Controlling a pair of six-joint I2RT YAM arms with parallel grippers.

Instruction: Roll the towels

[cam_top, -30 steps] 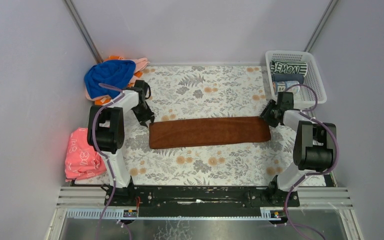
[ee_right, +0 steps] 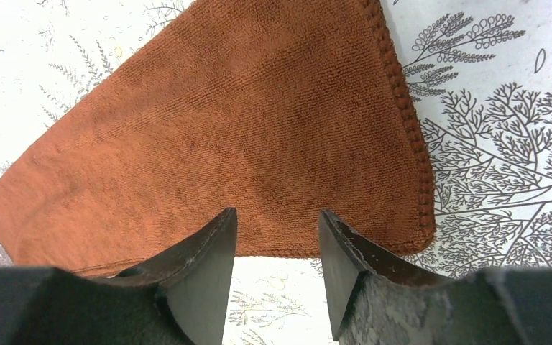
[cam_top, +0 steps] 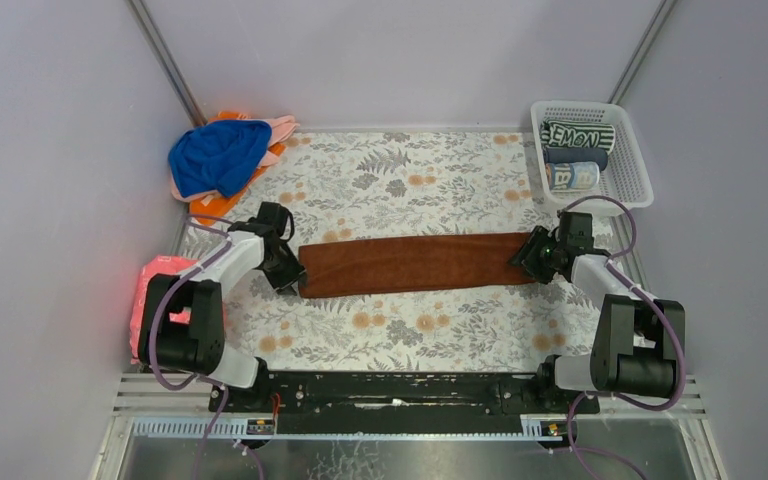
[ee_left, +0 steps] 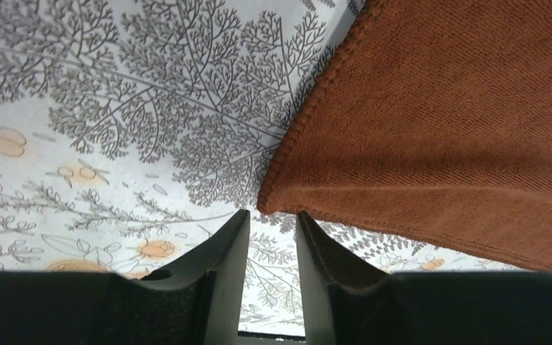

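A brown towel (cam_top: 415, 265) lies as a long flat strip across the middle of the table. At its left end is my left gripper (cam_top: 300, 285), its fingers part open; in the left wrist view the towel's near corner (ee_left: 280, 198) lies just beyond the fingertips, with nothing between them. My right gripper (cam_top: 522, 265) is over the towel's right end. In the right wrist view its fingers (ee_right: 219, 230) stand apart, the towel's near edge (ee_right: 280, 251) running across the gap. The fingers do not pinch the cloth.
A white basket (cam_top: 620, 188) with several rolled towels stands at the back right. Blue, orange and pink cloths (cam_top: 222, 155) are heaped at the back left, and a coral cloth (cam_top: 150, 285) lies front left. The table's middle back and front are clear.
Both grippers have come toward the front edge, the left from the towel's far left corner to its near one, the right along the right end. The towel lies as before.
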